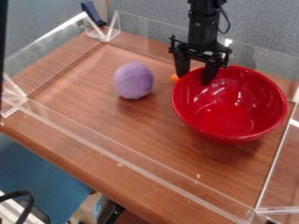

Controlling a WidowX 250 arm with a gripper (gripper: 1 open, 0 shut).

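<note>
A large red bowl (233, 114) sits on the right of the wooden tray. My black gripper (198, 68) reaches down from the top to the bowl's back left rim, its fingers at or over that rim; whether they grip it I cannot tell. A small orange object (176, 78), mostly hidden, lies just behind the bowl at its left. A purple ball (133, 80) rests on the wood left of the bowl.
Clear plastic walls (79, 126) edge the wooden surface (105, 149). The wood at left and front is bare. A grey wall stands behind; a blue area and clutter lie beyond the front left edge.
</note>
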